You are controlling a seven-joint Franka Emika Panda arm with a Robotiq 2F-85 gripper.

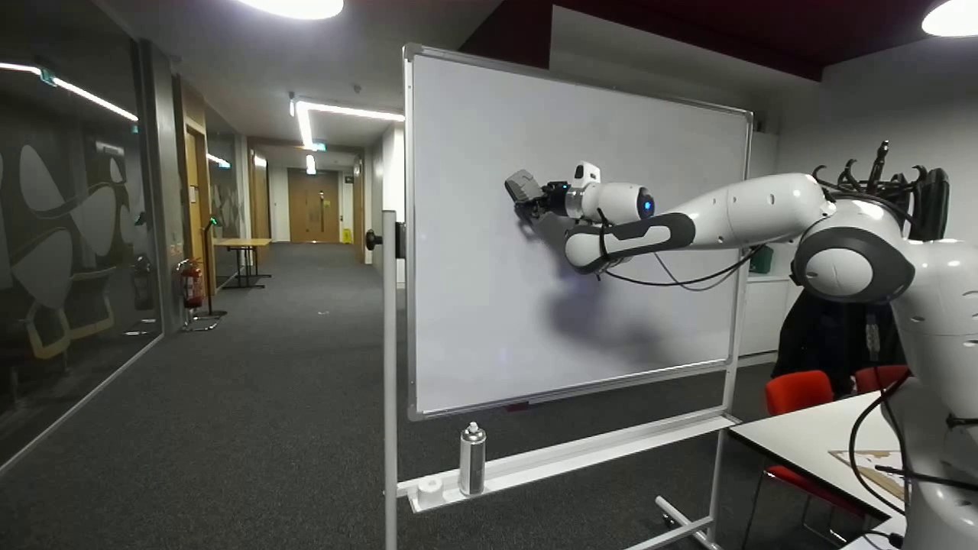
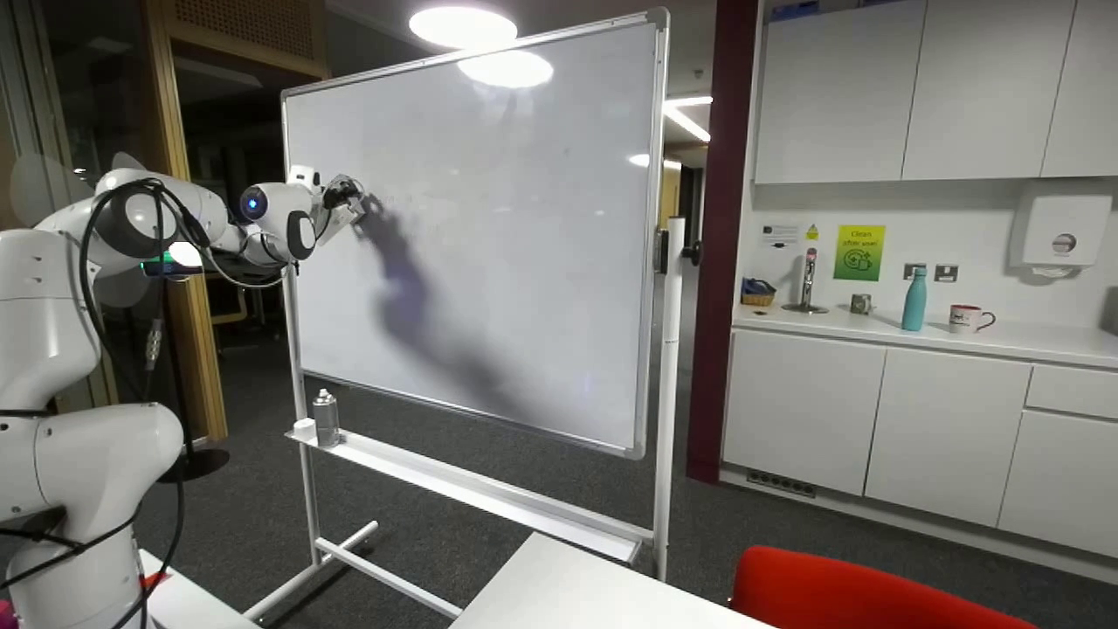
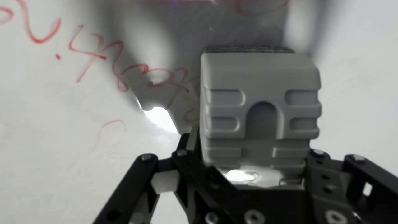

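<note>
A grey block-shaped board eraser, dark along its felt edge, is held by my gripper, whose black fingers close on its two sides. In exterior view 1 the eraser is tilted against the upper left of the whiteboard. Red handwriting runs across the board to the left of the eraser in the wrist view, and some strokes at its right end look faint. Whether the felt touches the surface I cannot tell. From exterior view 2 the gripper appears near the board's left side.
Below the board, its tray carries a silver spray can and a small white roll. White tables and red chairs stand at the lower right. Most of the board's face is unobstructed.
</note>
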